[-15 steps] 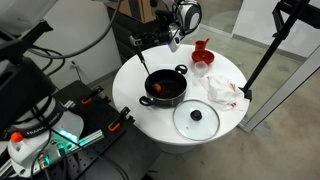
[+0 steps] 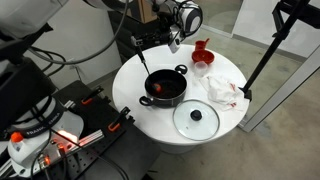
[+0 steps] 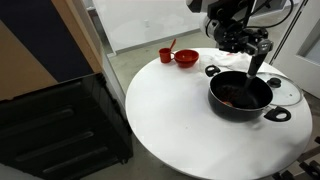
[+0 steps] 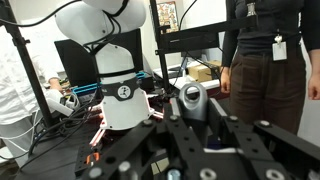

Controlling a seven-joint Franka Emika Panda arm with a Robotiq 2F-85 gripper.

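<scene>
A black pot (image 2: 163,101) with two side handles stands on the white round table. My gripper (image 2: 140,44) is above the pot, shut on a long dark utensil (image 2: 147,67) that slants down into it. In the second exterior view the pot (image 3: 222,98) is nearer the right, with the utensil (image 3: 247,91) dipping inside. A rounded grey handle end (image 4: 193,97) sticks up at the gripper in the wrist view. Something small and red (image 2: 157,86) shows inside the pot; what it is I cannot tell. The utensil's lower tip is hard to make out.
A glass lid (image 2: 196,121) lies beside the pot. Farther back are a red cup (image 3: 166,55), a red bowl (image 3: 186,58) and a white cloth (image 2: 225,94). Bare tabletop (image 3: 165,115) spreads out on one side. A person (image 4: 262,60) stands nearby.
The arm's upper links have shifted slightly. The pot, lid and cloth stay in place, and the utensil remains in the pot at nearly the same slant.
</scene>
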